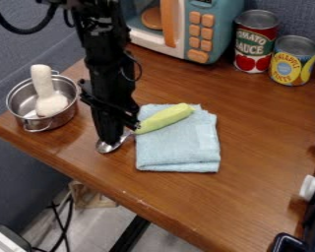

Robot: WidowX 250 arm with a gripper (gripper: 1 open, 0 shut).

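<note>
My black gripper (114, 126) hangs low over the wooden table, just left of a folded light-blue cloth (177, 148). Its tip is at a metal spoon (106, 147), whose bowl rests below it. A pale yellow banana-like object (165, 117) lies on the cloth, reaching toward the gripper; whether it is part of the spoon is unclear. Whether the fingers are open or shut on anything is hidden by the dark body.
A steel pot (42, 116) with a white pestle-like object (44, 87) sits left. A toy microwave (180, 28), a tomato sauce can (255, 44) and a yellow can (293, 64) stand behind. The table's right middle is clear.
</note>
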